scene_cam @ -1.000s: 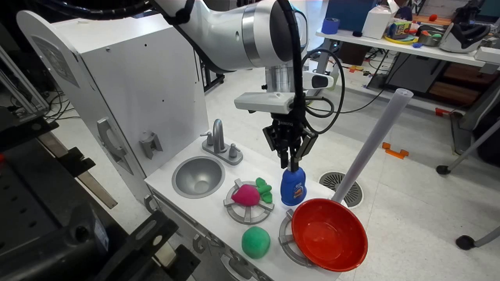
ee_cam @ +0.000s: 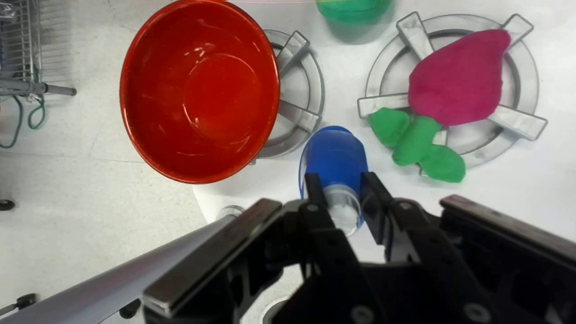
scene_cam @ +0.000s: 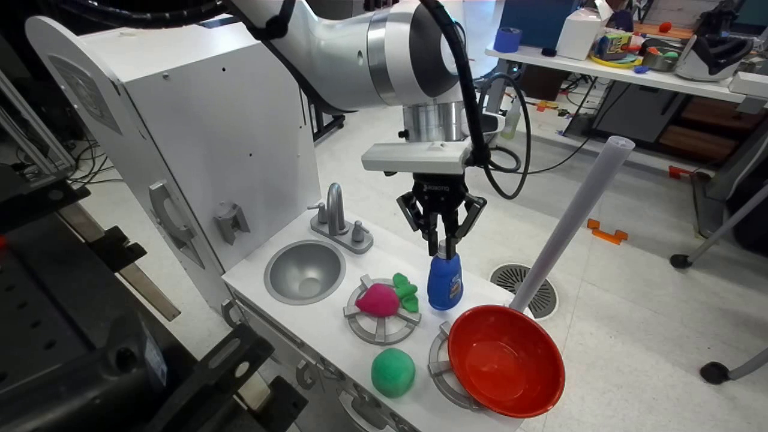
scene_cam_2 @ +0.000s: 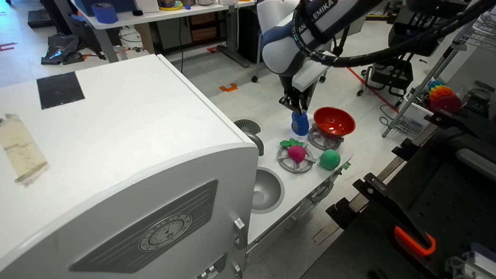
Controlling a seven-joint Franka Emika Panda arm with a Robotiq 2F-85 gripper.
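My gripper [scene_cam: 442,248] points downward and is shut on the neck of a blue bottle [scene_cam: 444,282]. In the wrist view, the bottle's pale cap [ee_cam: 344,209] sits between the two black fingers, with its blue body [ee_cam: 335,156] beyond them. The bottle looks nearly upright in exterior view 1; whether its base touches the white counter [scene_cam: 335,327] I cannot tell. In exterior view 2 the bottle [scene_cam_2: 300,124] appears beside a red bowl [scene_cam_2: 333,121], and my gripper partly covers its top.
The red bowl [scene_cam: 506,361] rests on one burner. A pink toy vegetable with green leaves [scene_cam: 378,299] lies on the other burner, near a green ball [scene_cam: 393,373]. A grey sink [scene_cam: 305,272] and faucet [scene_cam: 335,209] are by the white cabinet. A pale tube [scene_cam: 573,223] rises behind the bowl.
My gripper and the blue bottle have shifted slightly left and up in exterior view 1, with the arm turned a little. The bowl, vegetable and ball have not moved.
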